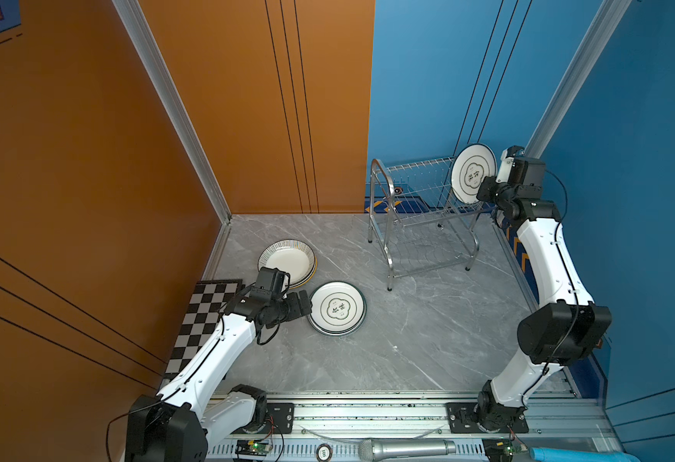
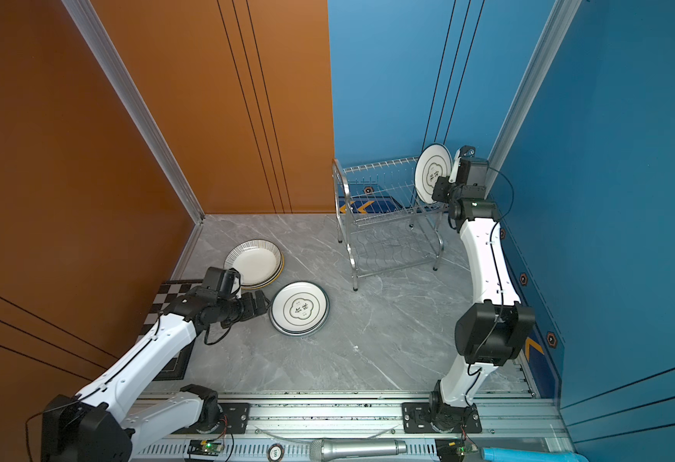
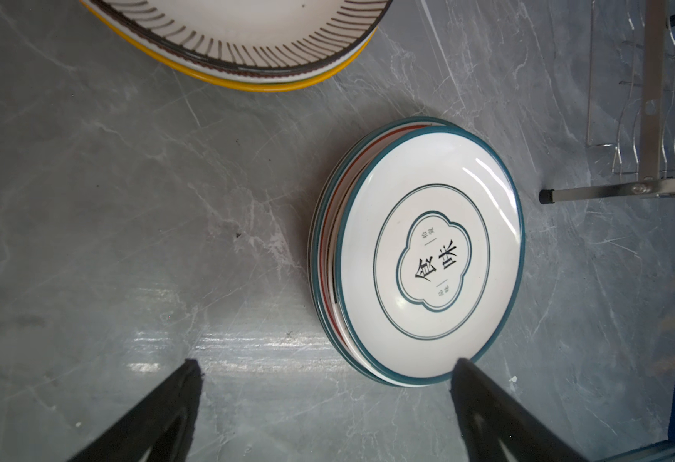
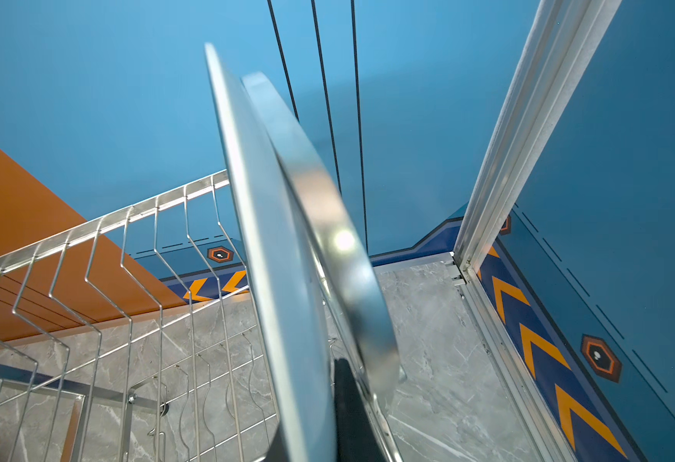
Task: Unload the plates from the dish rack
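One white plate [image 1: 472,169] stands upright at the right end of the wire dish rack [image 1: 387,231], seen edge-on [image 4: 252,246] in the right wrist view. My right gripper [image 1: 485,189] is at that plate's right lower edge; the plate hides much of its fingers, and they appear shut, with any grip on the rim unclear. Two stacks lie on the floor: white plates with dark teal rims [image 3: 426,254] and striped-rim dishes [image 3: 245,23]. My left gripper hangs open beside the teal-rimmed stack, nothing between its fingers.
A checkered mat [image 1: 198,323] lies at the left. The grey floor is clear between the stacks and the front rail [image 1: 399,396]. Blue walls with a metal corner post [image 4: 507,138] are close to the right arm and rack.
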